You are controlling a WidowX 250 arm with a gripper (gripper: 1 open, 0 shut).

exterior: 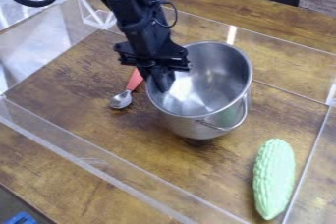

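Note:
A steel pot (207, 90) stands in the middle of the wooden table, slightly tilted in view, with a wire handle on its front. My black gripper (160, 75) is at the pot's left rim, its fingertips partly hidden there; it looks shut, and whether the rim is between the fingers is unclear. A spoon with a red handle (133, 83) lies left of the pot. A pale green bitter melon (273, 179) lies at the front right.
Clear low walls or strips border the wooden work surface (92, 149). The front left of the surface is clear.

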